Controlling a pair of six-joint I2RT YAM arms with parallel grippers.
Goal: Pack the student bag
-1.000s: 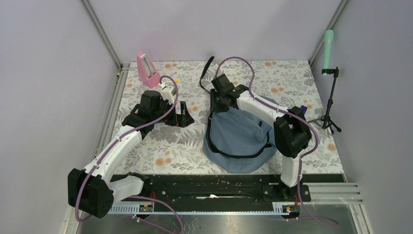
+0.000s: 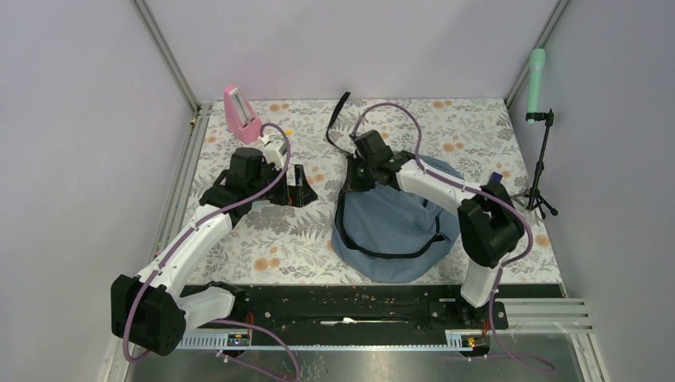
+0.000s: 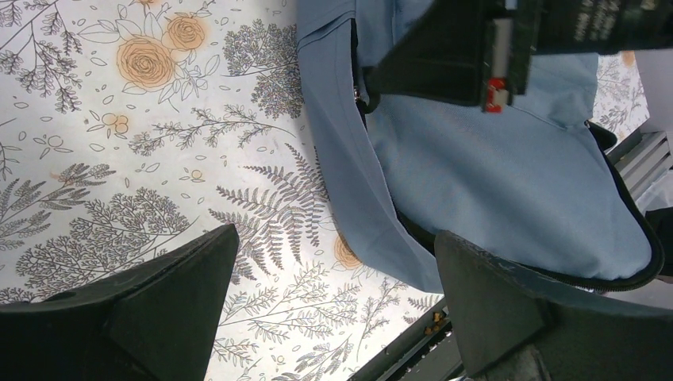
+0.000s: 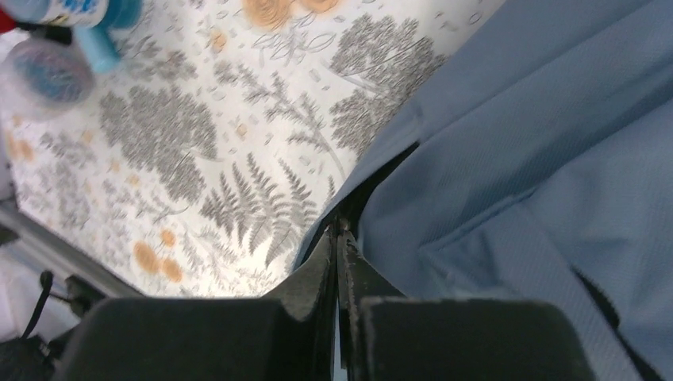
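A blue-grey bag (image 2: 390, 227) lies flat on the right half of the table, its black zipper (image 2: 380, 255) curving along the left side and front edge. At the bag's far left edge, my right gripper (image 2: 350, 180) points down; in the right wrist view its fingers (image 4: 311, 287) are pressed together at the dark zipper opening. Whether the zipper's pull is between the tips cannot be made out. Left of the bag, over bare table, my left gripper hangs with its fingers wide apart and nothing between them.
A pink metronome-like object (image 2: 241, 116) stands at the back left. Behind the bag lies a black strap (image 2: 335, 115). On the right are a small purple item (image 2: 495, 177) and a black tripod (image 2: 540, 167). The front left of the table is clear.
My right gripper has shifted slightly toward the front along the bag's left edge, and its arm has swung a little to the right. The left arm has stayed still.
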